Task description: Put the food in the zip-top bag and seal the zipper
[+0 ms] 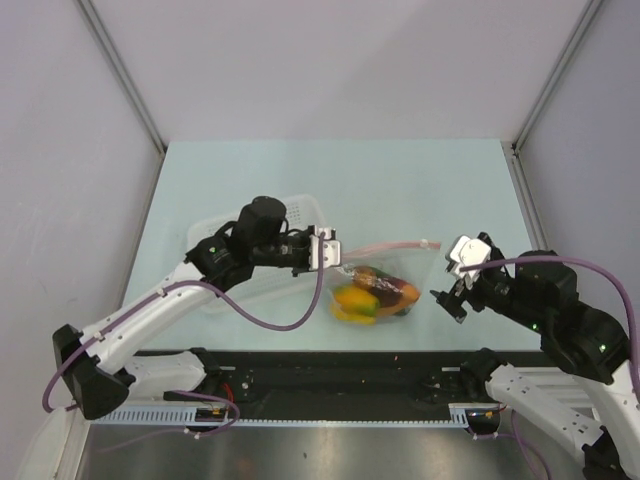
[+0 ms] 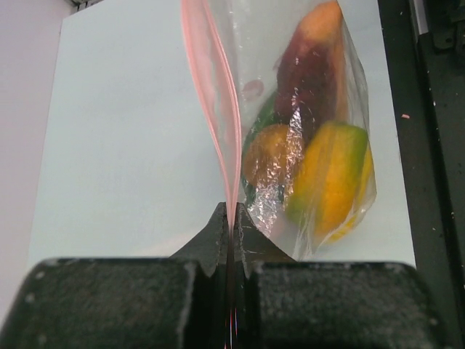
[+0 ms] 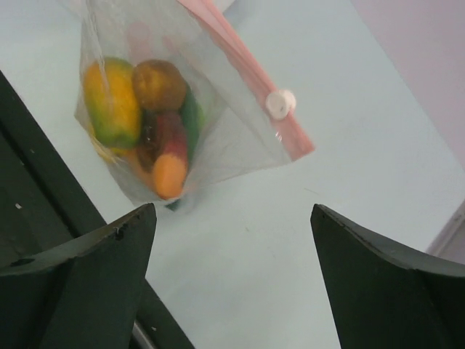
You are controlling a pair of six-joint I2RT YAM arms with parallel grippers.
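The clear zip top bag (image 1: 395,290) lies on the table with food inside: a yellow-green mango (image 2: 327,174), a brown round item (image 3: 158,87) and a red-orange item (image 2: 305,80). Its pink zipper strip (image 1: 390,247) runs along the top edge, with a white slider (image 3: 280,104) toward the right end. My left gripper is shut on the zipper strip at the bag's left end. My right gripper stands open, apart from the bag's right end, with nothing between its fingers.
A white plastic basket (image 1: 210,225) lies behind the left arm. The back of the table (image 1: 330,170) is otherwise clear. A dark front edge borders the table.
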